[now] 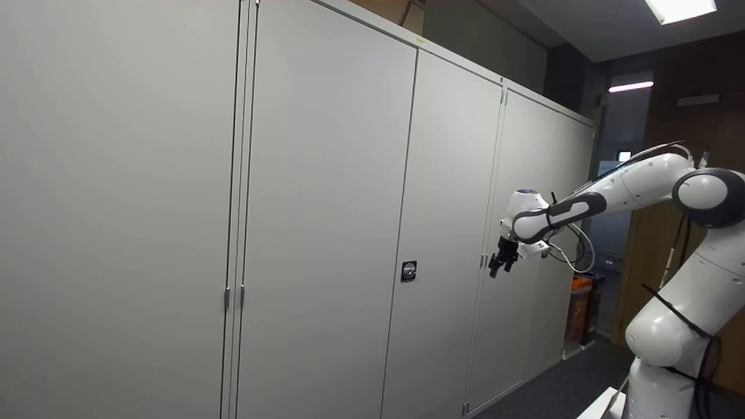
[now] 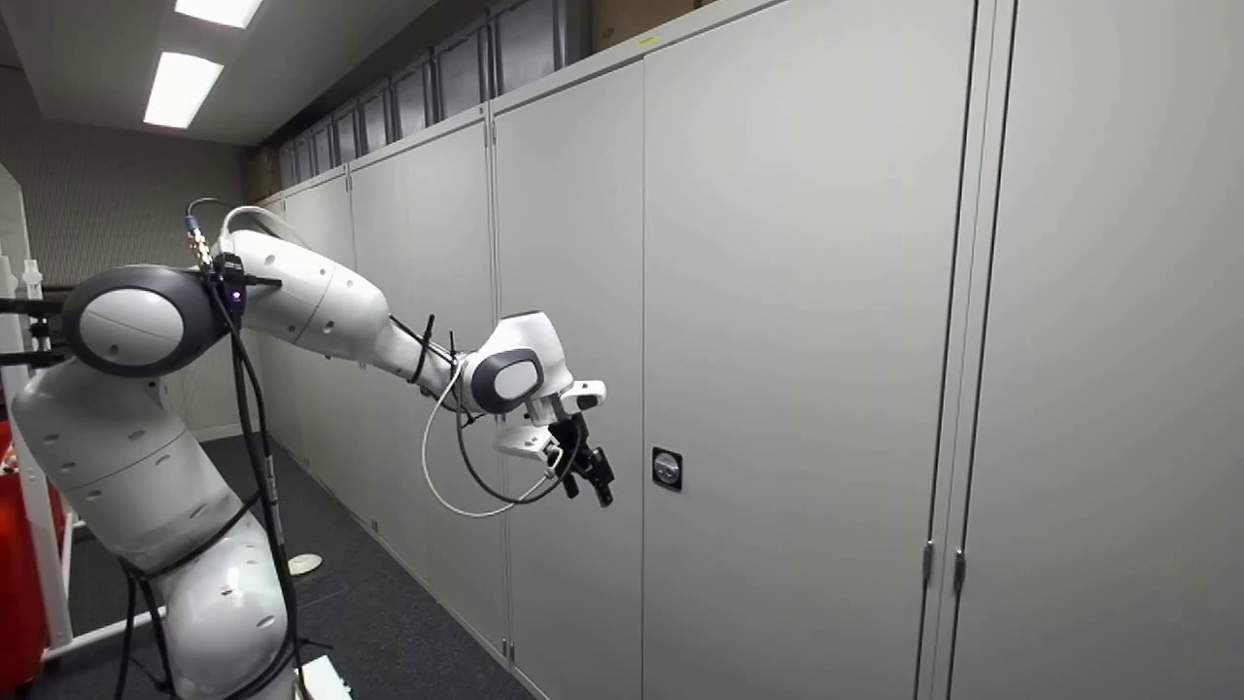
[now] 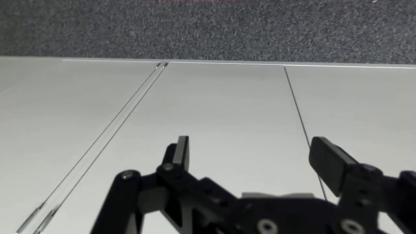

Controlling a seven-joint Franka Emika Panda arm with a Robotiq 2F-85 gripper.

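My gripper is open in the wrist view, its two black fingers point(image 3: 329, 165) wide apart with nothing between them. Behind them stretches the pale grey front of a tall cabinet point(image 3: 234, 105). In exterior view 1 the gripper point(image 1: 500, 273) tilts downward, to the right of a round lock handle point(image 1: 409, 271) on a black plate. From the other side, the gripper point(image 2: 590, 495) appears left of the same handle point(image 2: 667, 468), apart from it. Both doors beside the handle are closed. The handle does not show in the wrist view.
Closed cabinet doors point(image 1: 321, 209) run along the whole wall, with small hinges point(image 2: 959, 571) at their edges. Dark carpet point(image 3: 195, 29) lies at the cabinet's foot. A loose white cable point(image 2: 449, 496) hangs below the wrist. Grey boxes point(image 2: 525, 47) line the cabinet top.
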